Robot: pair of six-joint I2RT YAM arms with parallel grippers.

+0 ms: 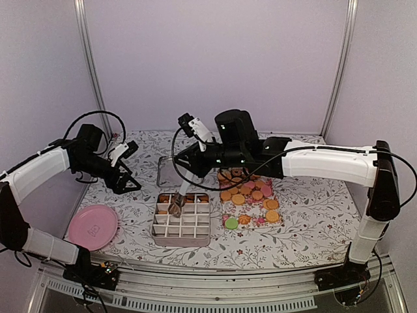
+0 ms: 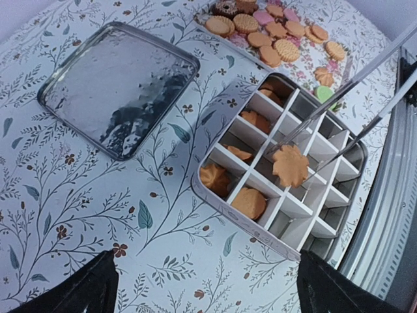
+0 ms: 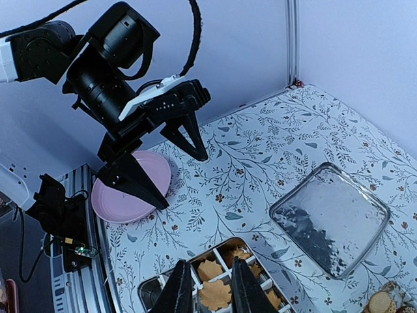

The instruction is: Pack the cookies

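Observation:
The divided box (image 1: pixel 180 241) sits mid-table; several of its back compartments hold brown cookies such as this ridged one (image 2: pixel 214 177). Over the box, my right gripper has its fingers closed around slim grey tongs (image 2: pixel 369 73). A flower-shaped cookie (image 2: pixel 290 166) is between the tong tips, above a compartment; how firmly it is gripped is unclear. More cookies (image 1: pixel 246 190) lie on a patterned mat at the box's right. My left gripper (image 1: pixel 131 186) hangs to the left, open and empty, its fingers (image 2: pixel 98 287) wide apart.
Behind the box lies an empty metal tray (image 2: pixel 124 88). A pink plate (image 1: pixel 93 227) rests at the front left. Bare patterned tabletop (image 1: pixel 306 215) stretches across the right, and between plate and box.

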